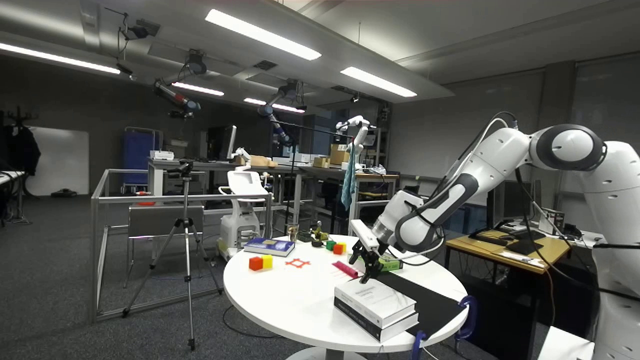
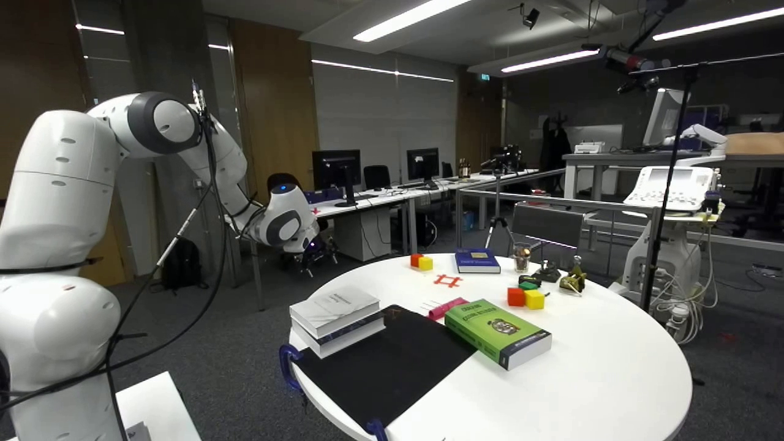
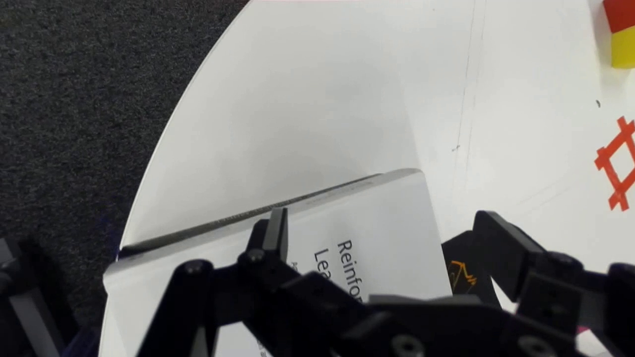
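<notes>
Seen from the wrist, my gripper is open, its two dark fingers spread wide with nothing held between them. Below them lies a white book (image 3: pixel 387 220) with "Reinfor… Lea…" on its cover, partly hidden by the gripper. This white book (image 2: pixel 334 309) tops a stack of two on the black mat (image 2: pixel 397 367), near the table's edge. In exterior view 1 the gripper hangs tilted beyond the stack; whether it touches anything is unclear. A thick green book (image 2: pixel 500 327) lies across the mat's far side.
A pink roll (image 2: pixel 446 308), red and yellow blocks (image 2: pixel 525 297), an orange lattice (image 2: pixel 446 280) and a blue book (image 2: pixel 477 260) share the round white table (image 2: pixel 610 367). Blue clamps (image 1: pixel 471 318) grip its rim. White surface left of the stack in exterior view 1 is bare.
</notes>
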